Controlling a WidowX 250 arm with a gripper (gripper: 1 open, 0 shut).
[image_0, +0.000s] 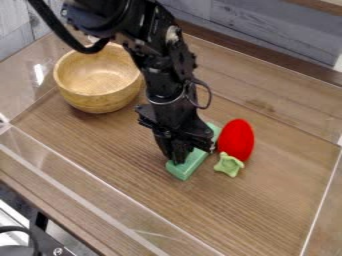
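Observation:
The black gripper (181, 146) is low over a green rectangular block (190, 165) at the middle of the table, its fingertips at or very near the block and partly covering it; whether they grip it cannot be told. Right of the block lies a red toy (235, 136) with a light green end (230, 166), like a strawberry or pepper.
A tan bowl (87, 80) sits at the upper left, behind and left of the arm. The wooden table (107, 180) is bare at the front and right. A wall runs along the back.

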